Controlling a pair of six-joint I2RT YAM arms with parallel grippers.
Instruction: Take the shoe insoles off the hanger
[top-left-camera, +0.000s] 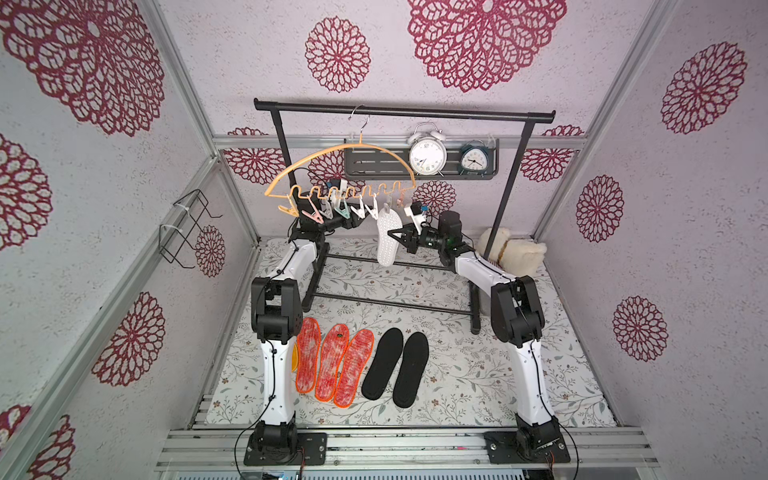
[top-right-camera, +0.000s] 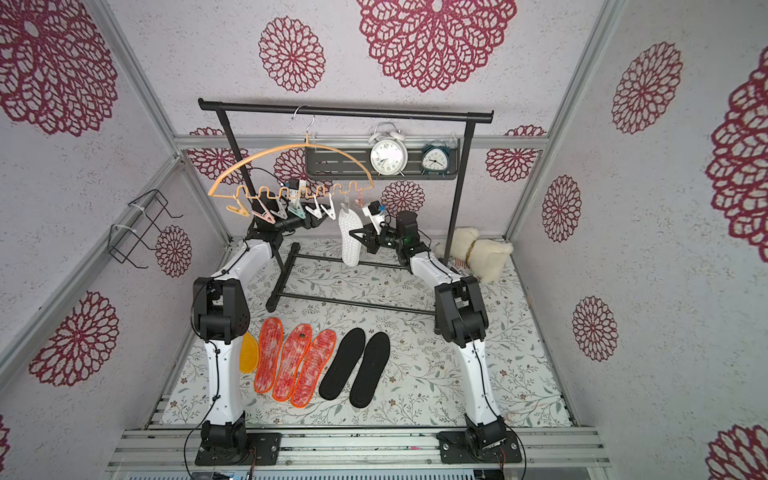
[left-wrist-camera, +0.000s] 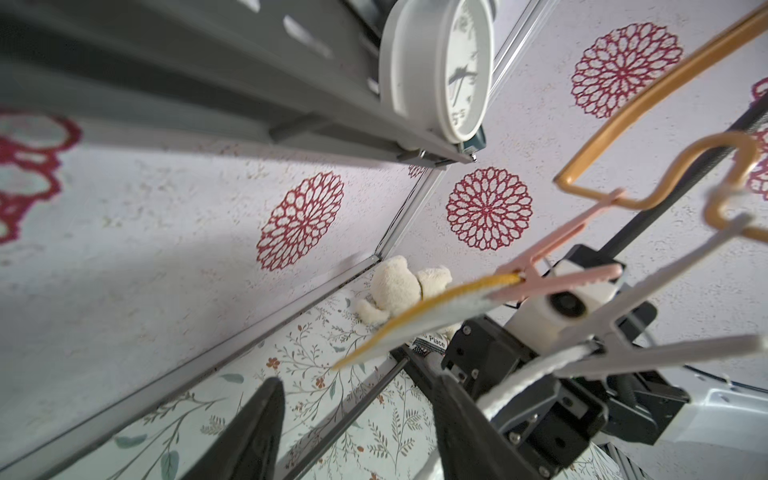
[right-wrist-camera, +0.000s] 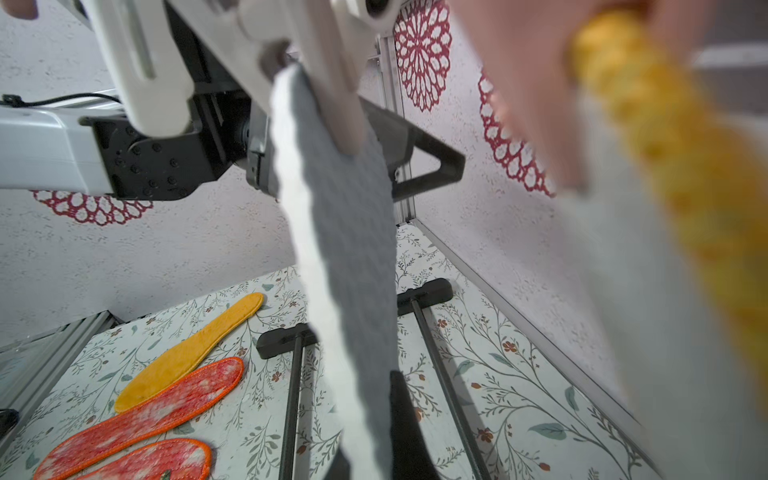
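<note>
From the orange hanger (top-left-camera: 297, 157), a white insole (top-left-camera: 387, 249) hangs by a clip. A yellow-edged insole (left-wrist-camera: 424, 316) hangs in a pink clip close behind it. My right gripper (top-right-camera: 355, 236) is shut at the white insole; in the right wrist view that insole covers most of the fingers, so how much is between them is hidden. My left gripper is up behind the hanger's clips, open with nothing between its fingers, pointing toward the insoles.
Red insoles (top-left-camera: 333, 360) and black insoles (top-left-camera: 410, 368) lie on the front table. The rack's bar (top-left-camera: 400, 111) spans above; clocks (top-left-camera: 427, 158) sit on a back shelf, a plush toy (top-left-camera: 520, 256) at right.
</note>
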